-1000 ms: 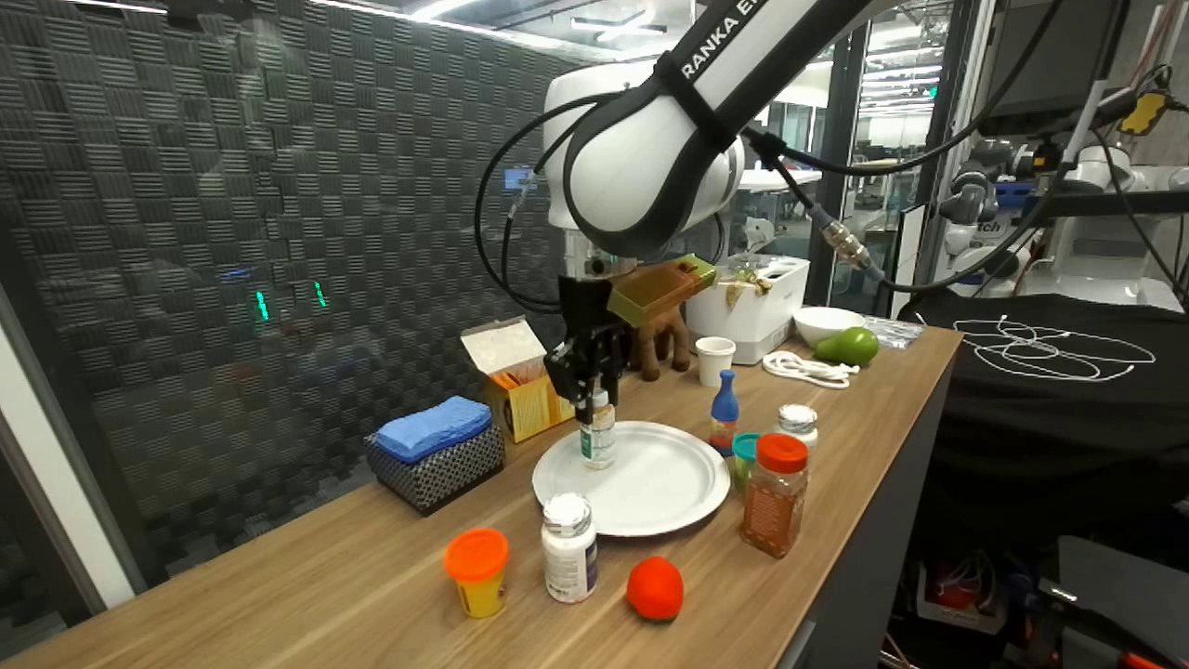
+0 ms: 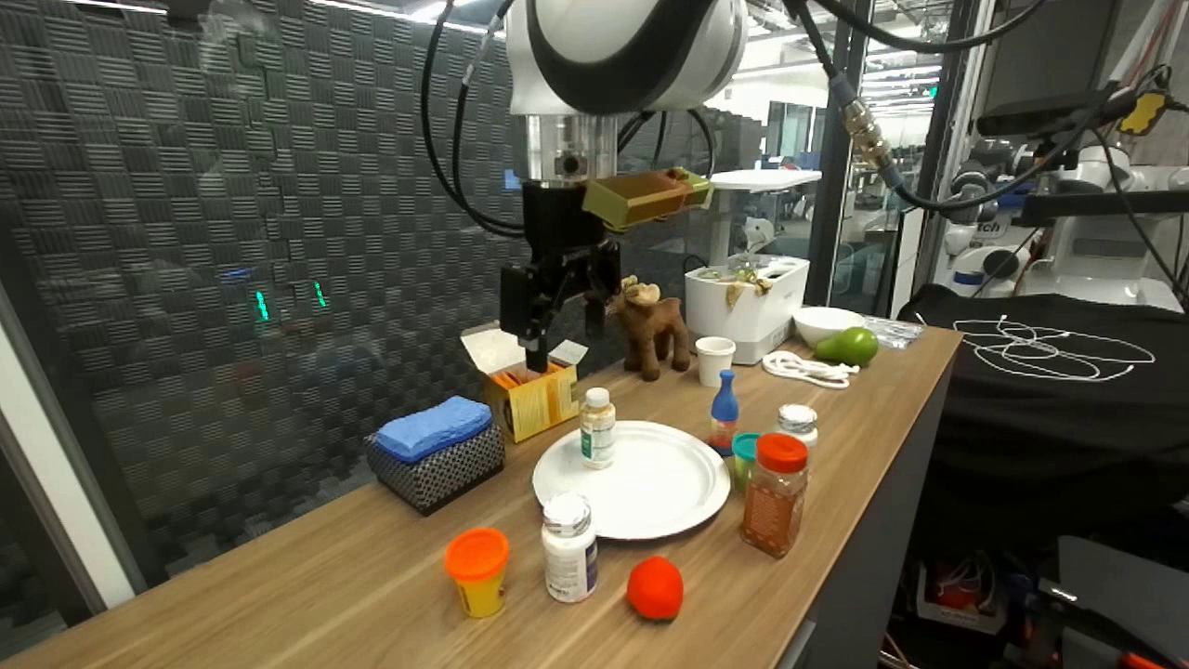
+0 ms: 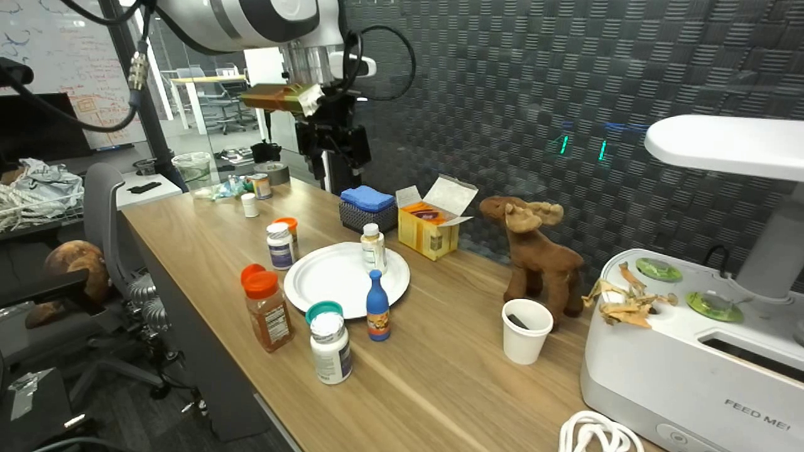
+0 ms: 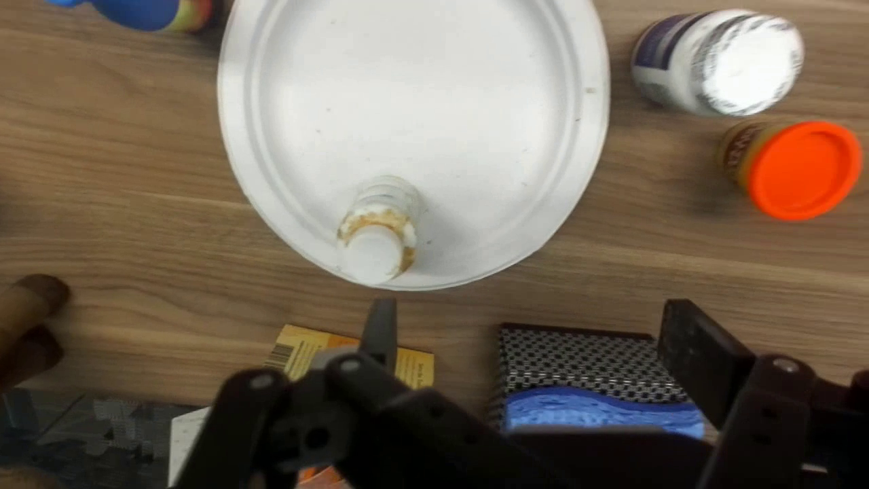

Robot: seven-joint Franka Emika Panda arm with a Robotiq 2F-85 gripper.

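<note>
My gripper hangs in the air with its fingers wide apart and nothing held between them. In exterior view 1 the gripper [image 2: 565, 334] stands above the level of the plate, over towards the yellow box and the dark wall. A small white-capped bottle [image 2: 597, 429] stands upright on the white plate [image 2: 669, 491], close to the plate's wall-side rim. In the wrist view the bottle [image 4: 383, 228] lies ahead of the fingers and apart from them. Below the gripper show the yellow box [image 4: 411, 367] and a dark woven basket [image 4: 578, 358] with a blue cloth [image 4: 603, 410].
Around the plate stand a white bottle [image 2: 569, 557], an orange-lidded tub [image 2: 479, 569], a red ball [image 2: 655, 587], a red-lidded jar [image 2: 775, 502] and a blue bottle [image 3: 377, 309]. A plush moose [image 3: 539, 256] and a paper cup [image 3: 525, 339] are further along. The table's near-left area is bare.
The gripper was low around the top of the small bottle. It has risen and shifted towards the wall, clear of the bottle, which remains upright on the plate.
</note>
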